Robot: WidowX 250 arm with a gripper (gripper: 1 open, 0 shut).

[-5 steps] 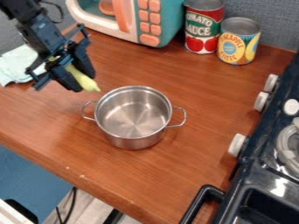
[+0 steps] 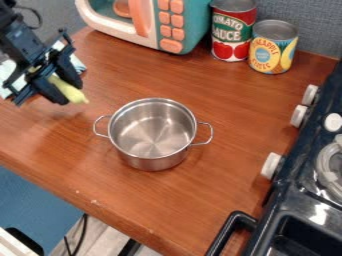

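My gripper (image 2: 56,88) is at the left of the wooden table, up from and left of the steel pot, holding a pale yellow object (image 2: 70,91), perhaps corn or a banana; its exact identity is unclear. The empty two-handled pot (image 2: 152,152) stands upright on the table. A pale cloth is partly hidden behind the arm at the left.
A toy microwave (image 2: 171,30), a tomato sauce can (image 2: 233,35) and a yellow-labelled can (image 2: 271,50) stand at the back. A black toy stove (image 2: 301,200) fills the right side. The table (image 2: 160,210) is clear around the pot.
My gripper has moved left, away from the pot, with the yellow object in it. The pot has not moved.
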